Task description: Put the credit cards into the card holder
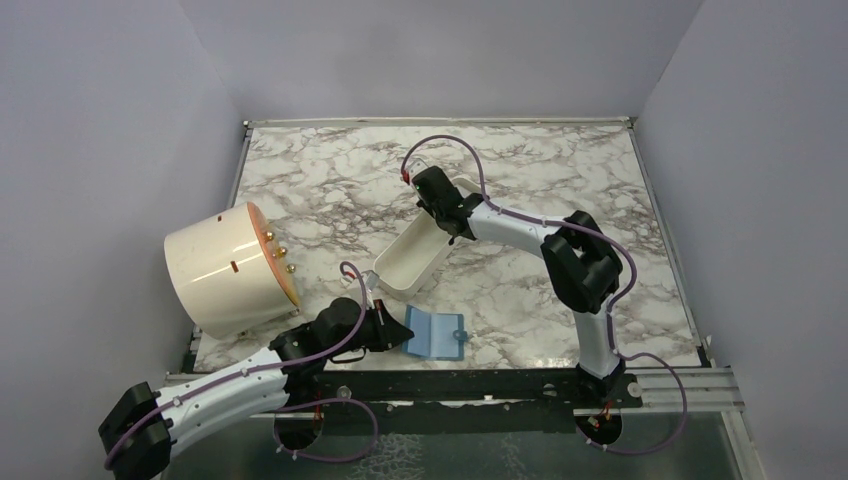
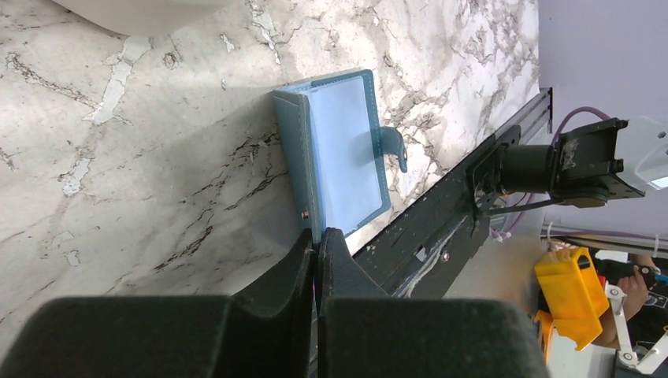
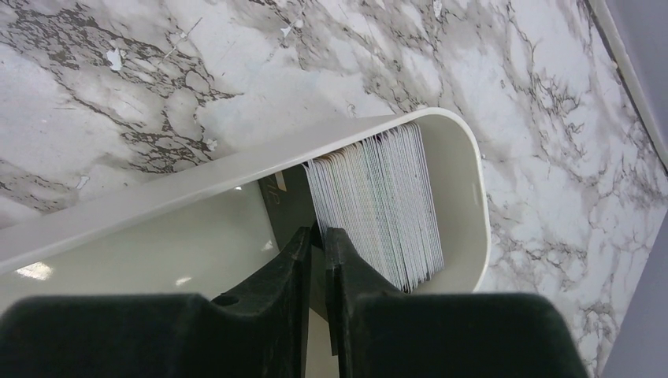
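Observation:
The open blue card holder [image 1: 436,336] lies at the front centre. My left gripper is shut on the free edge of its raised cover, holding it open. A white tray [image 1: 408,267] sits behind the holder. In the right wrist view a row of cards [image 3: 378,205] stands at the tray's end, a dark card [image 3: 285,205] at its near face. My right gripper is down in the tray at that first card, its fingertips close together; whether a card is between them is unclear.
A cream cylinder [image 1: 225,270] with brass knobs lies at the left. The marble table [image 1: 560,170] is clear at the back and right. Grey walls surround it.

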